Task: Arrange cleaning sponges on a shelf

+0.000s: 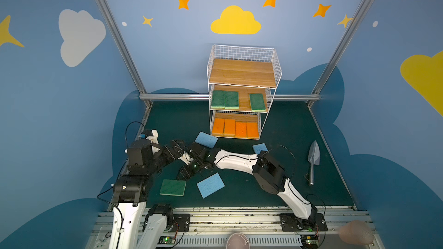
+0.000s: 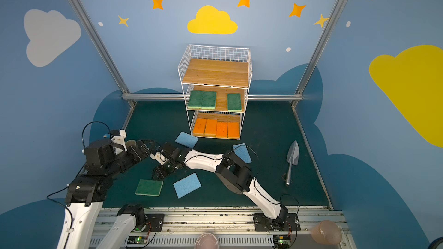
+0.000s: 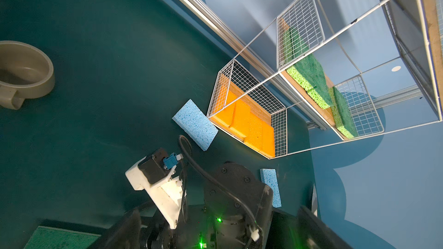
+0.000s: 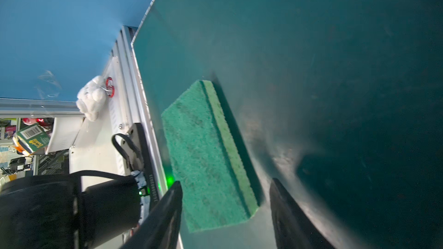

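A loose green sponge (image 1: 172, 187) lies at the front left, between the fingertips of my open right gripper in the right wrist view, which hovers over it empty. My left gripper is open and raised above the right arm, with nothing held. On the white wire shelf, the middle board holds three green sponges (image 1: 257, 102) and the bottom board several orange sponges (image 1: 240, 129); the top board (image 1: 241, 71) is bare. Blue sponges (image 1: 210, 185) lie on the dark table, two nearer the shelf (image 2: 187, 139).
A metal trowel (image 2: 292, 156) lies at the right. A grey-beige cup (image 3: 23, 69) stands on the left of the table. The two arms cross closely at left centre, and the right side of the table near the trowel is fairly clear.
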